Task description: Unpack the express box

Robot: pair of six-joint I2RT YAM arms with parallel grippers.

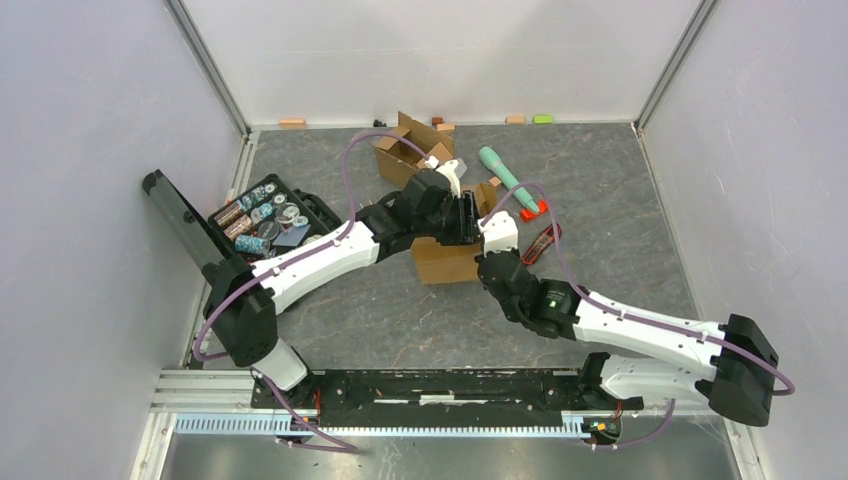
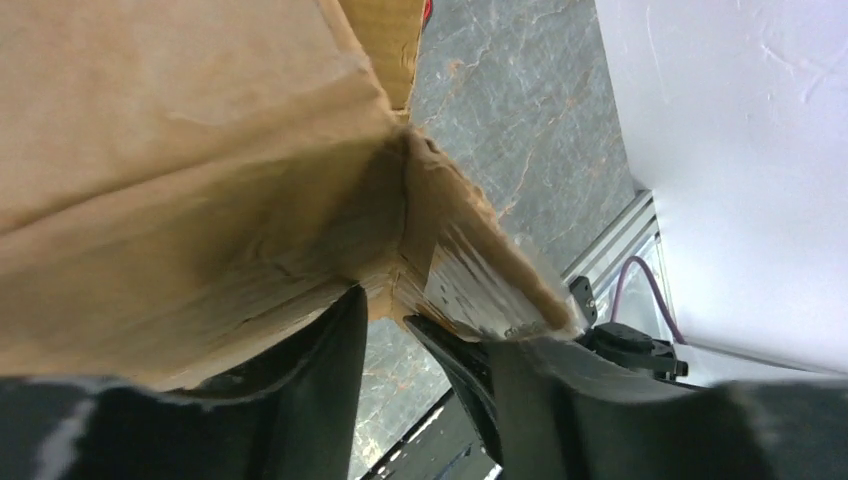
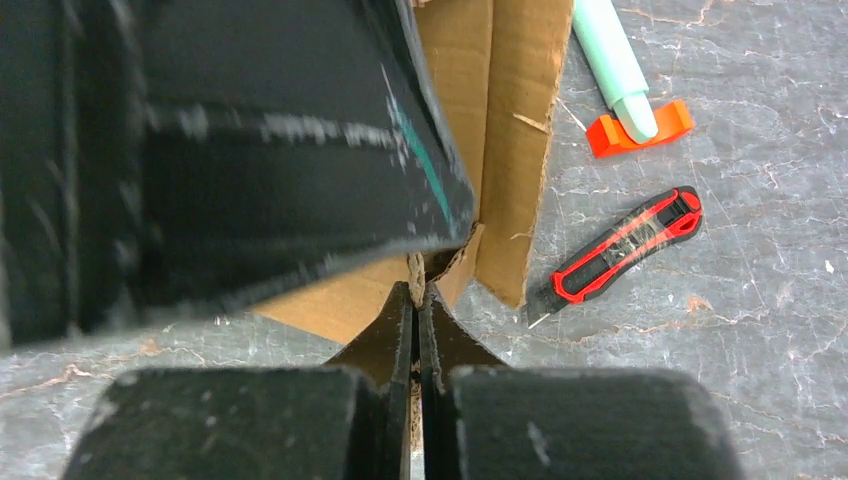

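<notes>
The brown cardboard express box [image 1: 445, 265] stands mid-table beneath both hands. Its flap edge [image 3: 416, 268] lies between the closed fingertips of my right gripper, at the box's near right side. My left gripper has its fingers parted around the box corner, with a taped flap [image 2: 480, 285] beside them; one finger is partly covered by cardboard. In the right wrist view the dark body of the left gripper fills the upper left and hides much of the box. What lies inside the box cannot be made out now.
A red-black cutter [image 3: 625, 245] and a green tube with an orange holder [image 3: 640, 130] lie right of the box. Behind stands another open carton [image 1: 400, 150]. An open black case [image 1: 270, 220] of items sits left. The front table is clear.
</notes>
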